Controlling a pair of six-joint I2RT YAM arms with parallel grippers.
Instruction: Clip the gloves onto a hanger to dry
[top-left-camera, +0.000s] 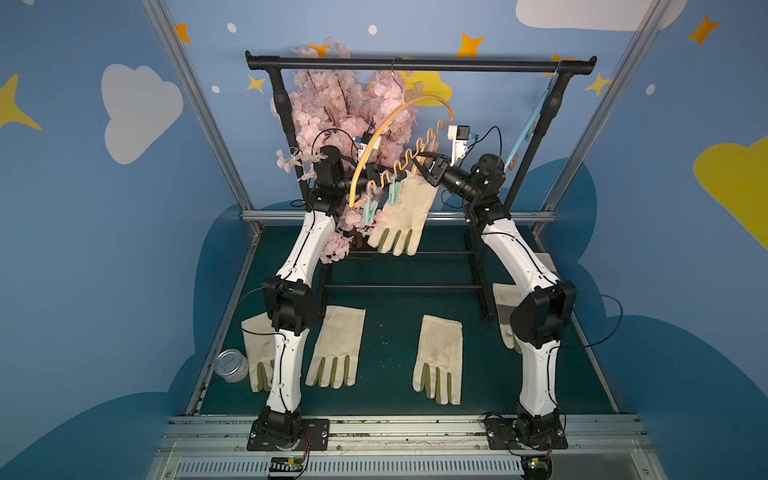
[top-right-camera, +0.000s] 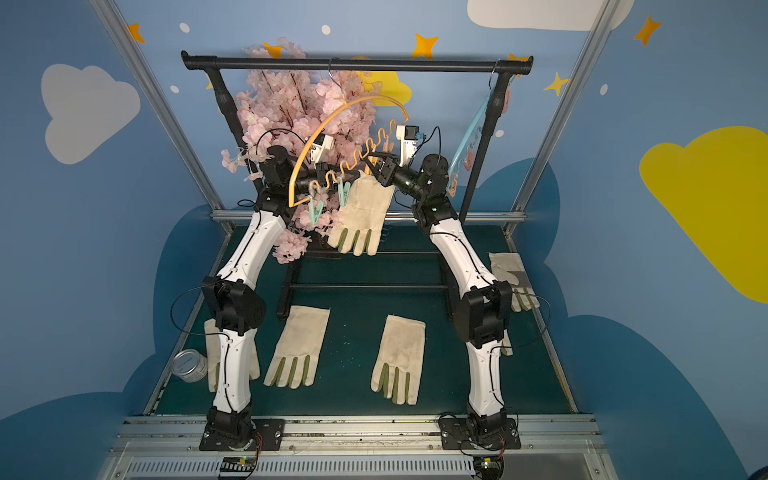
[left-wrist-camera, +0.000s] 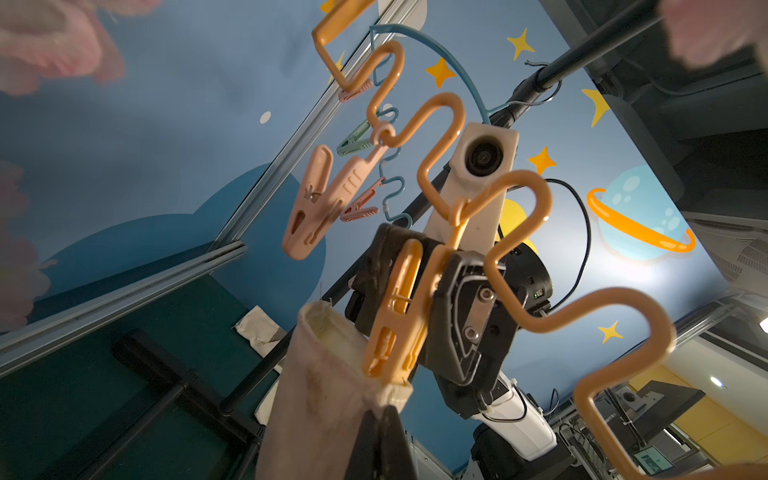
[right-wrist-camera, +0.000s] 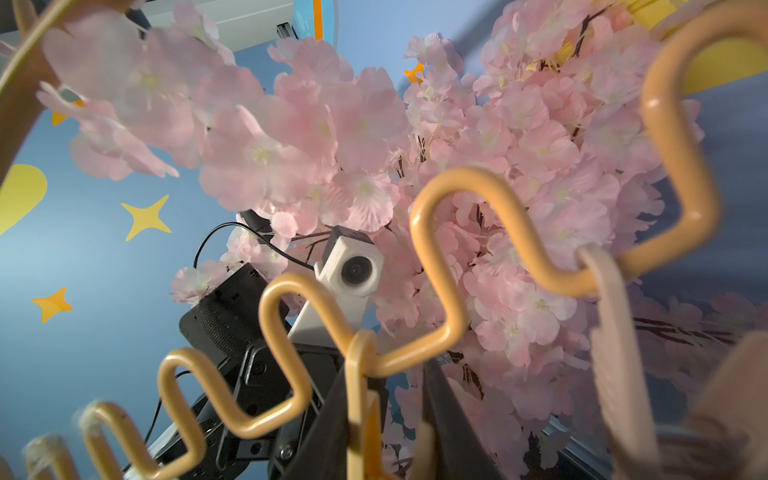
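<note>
An orange hanger (top-left-camera: 404, 108) hangs from the rail with pastel clips. A cream glove (top-left-camera: 404, 212) hangs upright beneath it, fingers down. In the left wrist view my left gripper is shut on the top edge of that glove (left-wrist-camera: 308, 400), just below an orange clip (left-wrist-camera: 396, 316). My right gripper (top-right-camera: 372, 160) is shut on this orange clip from the other side; in the right wrist view the clip (right-wrist-camera: 358, 400) hangs on the hanger's wavy bar between its fingers. Whether the clip bites the glove is unclear.
A blue hanger (top-left-camera: 532, 120) hangs at the rail's right end. Pink blossom (top-left-camera: 344, 96) crowds the back left. Several gloves (top-left-camera: 436, 360) lie on the green floor, and a tin (top-left-camera: 232, 365) sits at the front left.
</note>
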